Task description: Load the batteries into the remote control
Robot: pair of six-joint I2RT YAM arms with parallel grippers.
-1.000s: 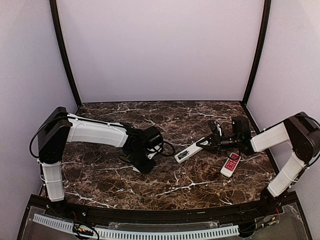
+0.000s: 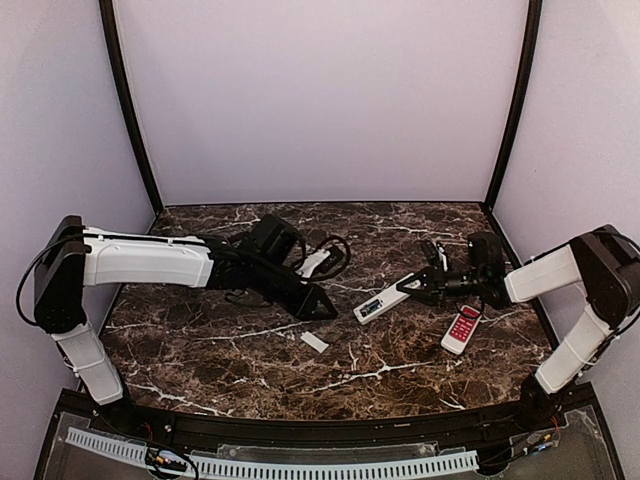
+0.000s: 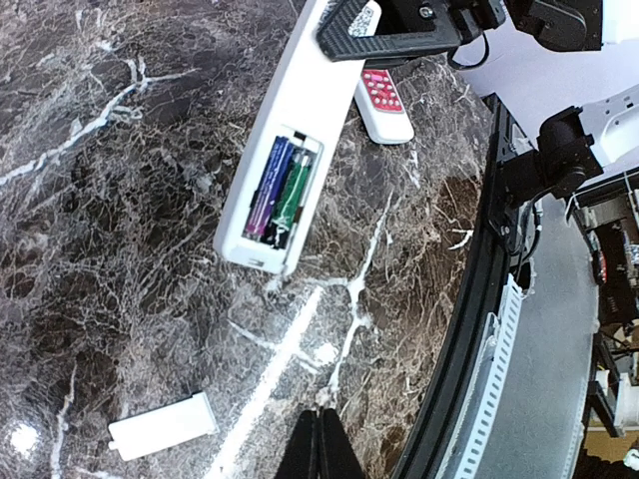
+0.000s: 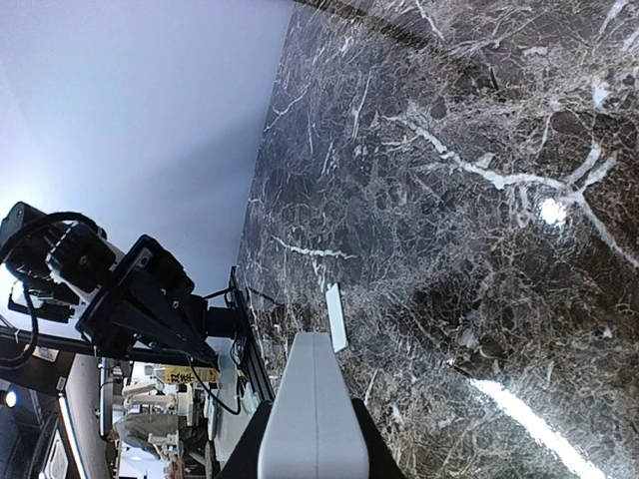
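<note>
My right gripper (image 2: 415,284) is shut on the white remote (image 3: 245,220), held back up with its battery bay open, a blue battery (image 3: 270,185) and a green battery (image 3: 293,190) inside. In the right wrist view the remote's white body (image 4: 312,409) fills the lower middle between the fingers. My left gripper is shut with nothing visible between its fingers, above the table left of the remote. The white battery cover (image 3: 163,426) lies on the table below, left of the remote.
A second remote with red keypad (image 2: 460,330) lies at the right of the marble table. The back and left of the table are clear apart from the arms.
My left gripper has risen and moved off the battery cover, which is now uncovered in the top view. The held remote has shifted very slightly.
</note>
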